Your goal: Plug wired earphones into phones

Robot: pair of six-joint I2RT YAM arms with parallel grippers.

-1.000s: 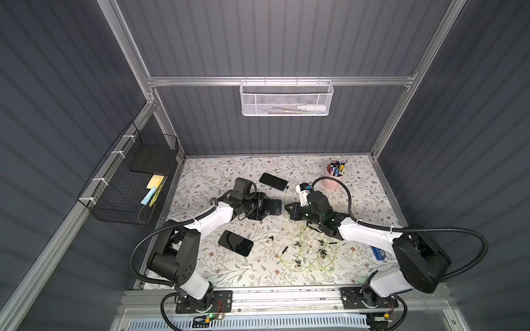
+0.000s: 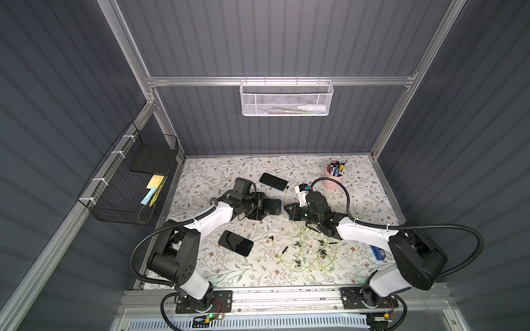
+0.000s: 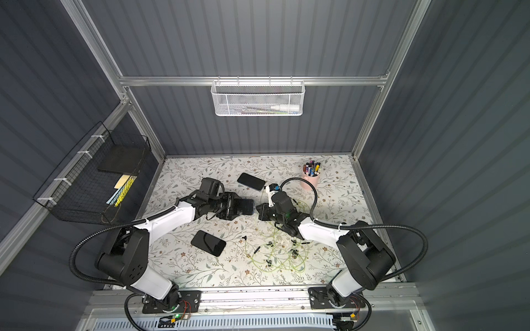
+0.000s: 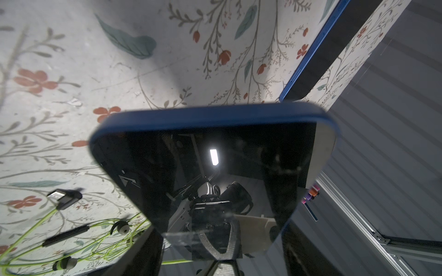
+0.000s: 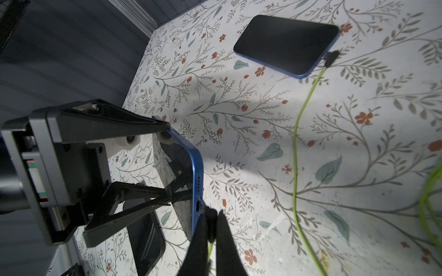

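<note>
A blue-edged phone (image 5: 197,172) is held up off the table on edge, with my left gripper (image 2: 264,207) shut on it. In the left wrist view its screen (image 4: 221,156) fills the middle, and the left fingers (image 4: 149,253) show blurred at the bottom. My right gripper is shut on a black earphone plug (image 5: 210,216), right at the phone's port edge. Whether the plug's tip is inside the port cannot be told. A second phone (image 5: 287,43) lies at the back, a plug (image 5: 330,58) with a green cable at its end.
Another phone (image 2: 235,243) lies at the front left. Green earphone cables (image 2: 309,264) spread across the front middle, with a loose plug (image 4: 66,197) among them. A pink pen cup (image 2: 331,179) stands at the back right, a blue object (image 2: 378,253) near the right arm.
Since a second ago, the right arm has shifted very slightly leftward, toward the held phone. The left arm and its phone look still.
</note>
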